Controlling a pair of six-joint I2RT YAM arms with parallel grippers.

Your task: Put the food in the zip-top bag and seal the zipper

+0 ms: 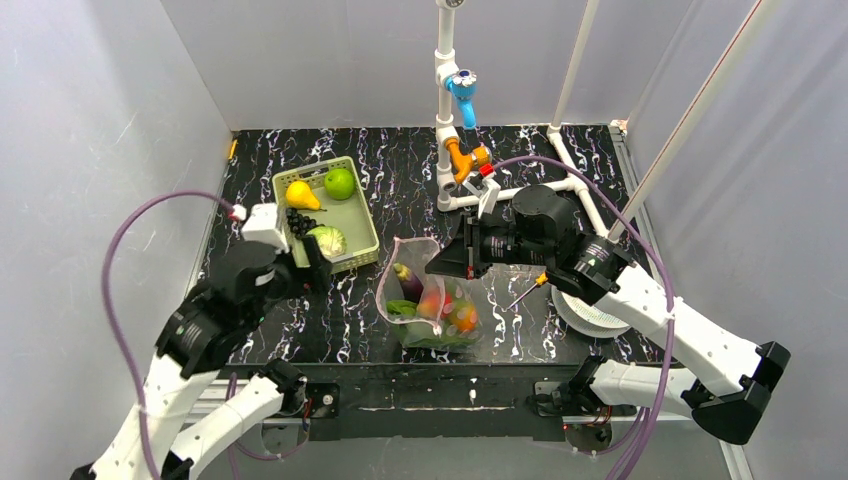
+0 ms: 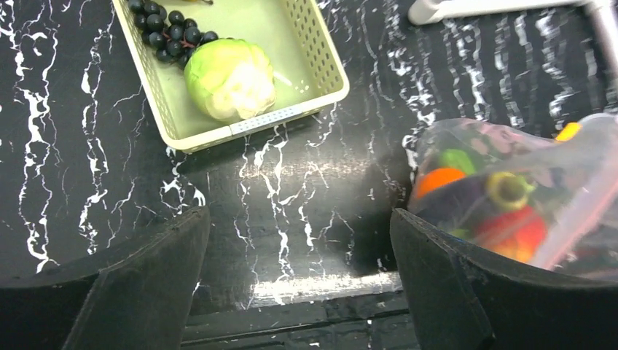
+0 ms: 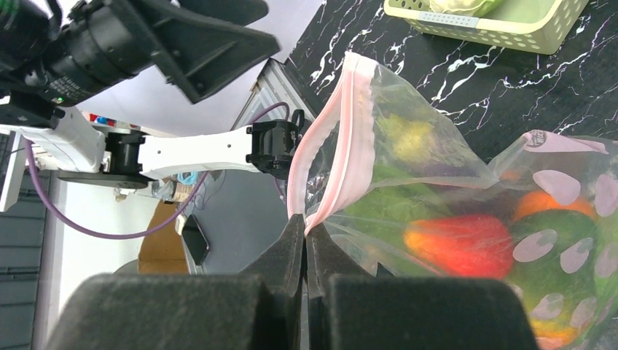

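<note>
The clear zip bag with pink zipper stands at the front middle, holding an eggplant, greens and red, orange and yellow produce. My right gripper is shut on the bag's zipper edge. My left gripper is open and empty, left of the bag and in front of the green basket. In the basket are a pear, a green apple, dark grapes and a pale cabbage.
White pipes with blue and orange valves stand at the back. A white bowl and a screwdriver lie to the right. Bare marble counter shows between basket and bag.
</note>
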